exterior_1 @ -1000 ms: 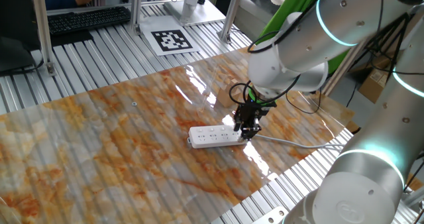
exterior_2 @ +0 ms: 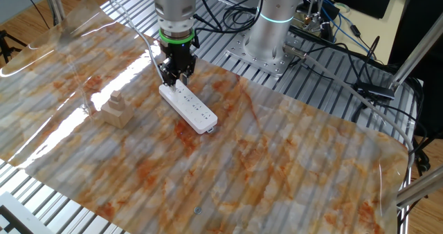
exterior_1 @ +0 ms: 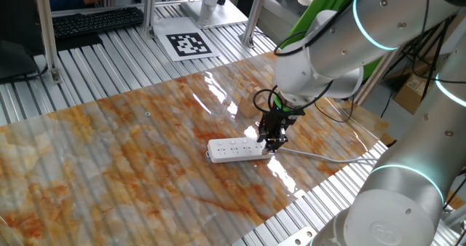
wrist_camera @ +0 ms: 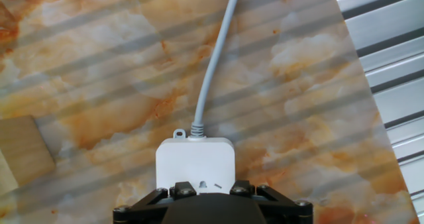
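Observation:
A white power strip (exterior_1: 237,150) lies flat on the marbled sheet, its row of sockets facing up. My gripper (exterior_1: 273,145) points down at the strip's cable end, with its black fingers at or just over the casing. In exterior view 2 the same end of the strip (exterior_2: 188,108) is beneath the gripper (exterior_2: 181,77). From the wrist, the strip's end (wrist_camera: 195,159) shows ahead of the gripper, with the grey-white cable (wrist_camera: 213,65) running away from it. The gripper's own body hides the finger pads, so their grip on the casing cannot be made out.
A stepped wooden block (exterior_2: 116,112) stands on the sheet beside the strip. Much of the marbled sheet (exterior_1: 109,169) is bare. Beyond it are metal slats, a printed marker (exterior_1: 189,45) and a keyboard (exterior_1: 98,22).
The arm's upper links have shifted very slightly to the right in view. The strip and cable appear to stay in place.

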